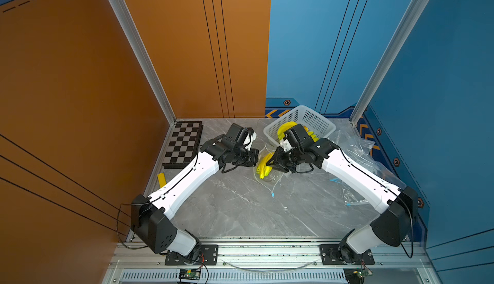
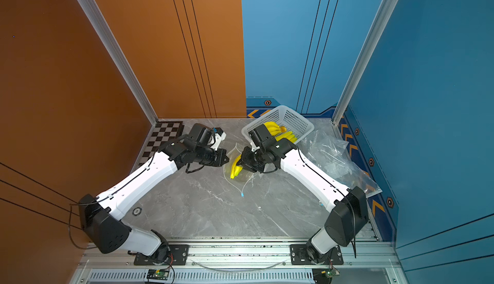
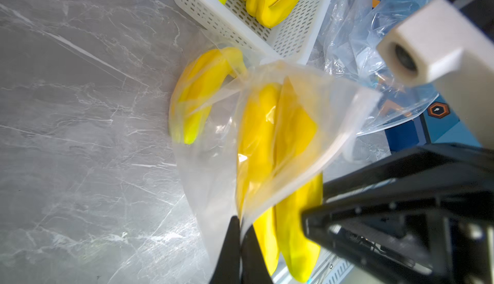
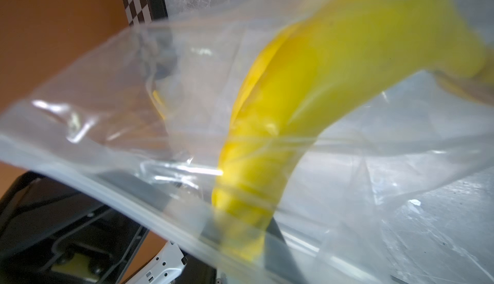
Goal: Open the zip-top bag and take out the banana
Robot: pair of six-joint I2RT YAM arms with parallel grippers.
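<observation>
A clear zip top bag [image 3: 216, 176] hangs between my two grippers, its mouth spread. My left gripper is shut, with the bag's thin rim running between its fingertips. Yellow banana pieces [image 3: 257, 134] show through the film, and their lower ends stick out past the rim. Another banana part [image 3: 198, 91] shows through the film further back. In the right wrist view, the dark fingers of my right gripper stand on either side of the banana [image 4: 288, 88], shut on its end. Film covers much of that view and blurs the contact.
A white basket [image 1: 321, 122] with more bananas [image 3: 278, 1] stands behind the bag. Loose empty plastic bags [image 2: 329, 155] lie on the right. At the back left is a checkered board [image 1: 182, 142]. The grey table's front [image 1: 247, 217] is clear.
</observation>
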